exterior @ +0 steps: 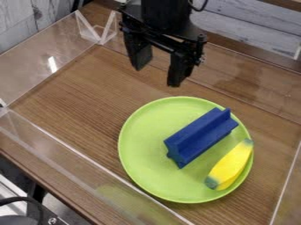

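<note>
My black gripper (157, 56) hangs over the upper middle of the wooden surface, open, its two fingers apart with nothing seen between them. Below it and to the right lies a green plate (153, 165). On the plate are a blue block (200, 134), lying diagonally, and a yellow banana-like object (231, 164) at the right side.
Clear plastic walls border the wooden surface (70, 110) on the left and front. Free wood lies left of the plate. A white wooden wall shows at the top edges. A black cable runs at the bottom left.
</note>
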